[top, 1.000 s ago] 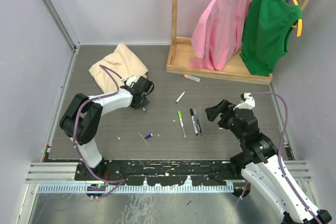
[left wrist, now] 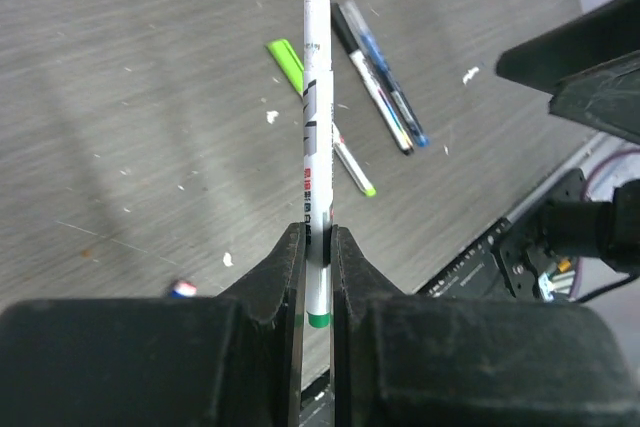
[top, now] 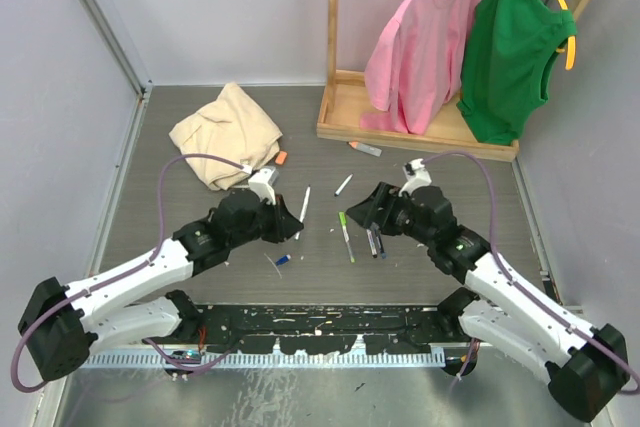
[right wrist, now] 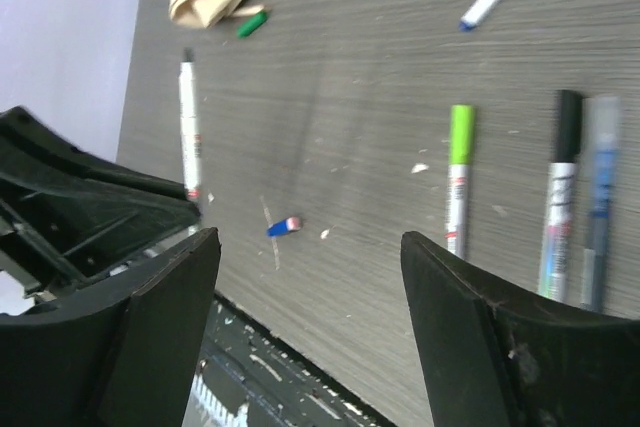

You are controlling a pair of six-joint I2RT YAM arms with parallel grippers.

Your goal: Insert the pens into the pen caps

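Note:
A slim white marker with a green end and bare dark tip is pinched in my left gripper, its tip pointing away from the fingers. It stands clear of the table in the right wrist view. My right gripper is open, nothing between its fingers, over the middle of the table. Below it lie a green-capped pen, a black-capped pen and a blue pen. A green cap rests near the cloth; a small blue cap lies at the front.
Farther back lies a white pen with a blue end. A beige cloth is at the back left, beside an orange block. The wooden rack with hanging clothes occupies the back right. The front-centre table is mostly clear.
My left gripper has come from near the cloth toward the table's centre, carrying the white marker. My right gripper has moved left, over the pens.

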